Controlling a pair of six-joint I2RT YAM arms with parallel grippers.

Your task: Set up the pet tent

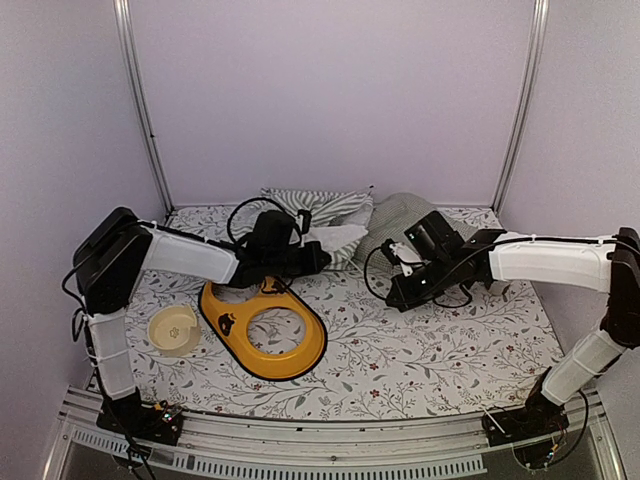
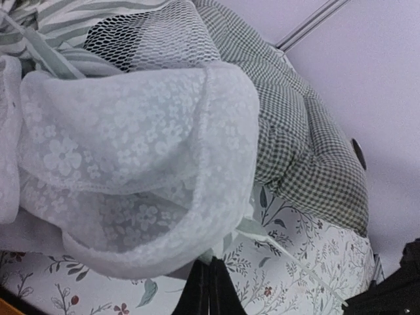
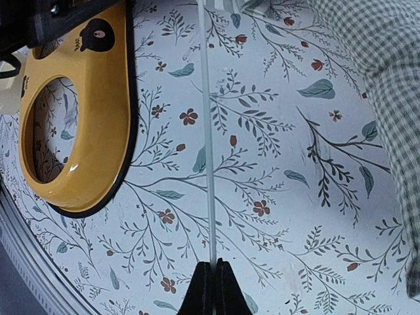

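Observation:
The tent fabric, striped with a white floral part (image 2: 131, 144) and mesh, lies bunched at the back centre (image 1: 315, 200). My left gripper is shut at the lower edge of the white part; nothing clear shows between its fingers. My right gripper is shut on a thin pale ribbon tie (image 3: 208, 131), which runs from its fingertips toward the fabric. A grey-green checked cushion (image 2: 295, 144) lies right of the white fabric.
A yellow two-hole bowl stand (image 1: 260, 355) lies front left, with a cream bowl (image 1: 175, 330) beside it. The floral mat is clear at front centre and right (image 1: 420, 370).

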